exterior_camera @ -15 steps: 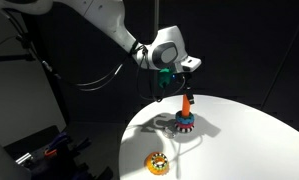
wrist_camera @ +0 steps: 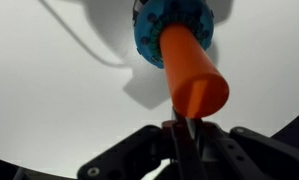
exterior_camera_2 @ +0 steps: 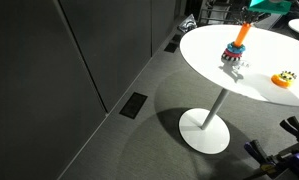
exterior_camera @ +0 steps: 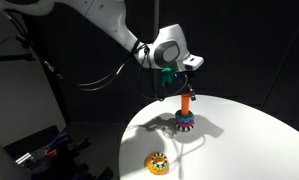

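An orange tapered piece (exterior_camera: 186,103) stands upright on a stack of blue and red knobbed rings (exterior_camera: 184,122) on the white table. In the wrist view, the orange piece (wrist_camera: 194,75) points its wider end toward my gripper, and the blue ring (wrist_camera: 149,45) shows beneath it. My gripper (exterior_camera: 190,93) is over the top of the orange piece, fingers close to its upper rim. It is shut, and nothing clearly shows between its fingers. Whether they touch the rim, I cannot tell.
An orange and yellow knobbed ring (exterior_camera: 156,163) lies apart, near the table's front edge. A small clear ring lies beside the stack. The round white table (exterior_camera: 234,150) is otherwise bare, with free room to the right of the stack.
The orange piece looks slightly more upright than one second ago. My arm has hardly moved, and the rings and the loose ring are where they were.
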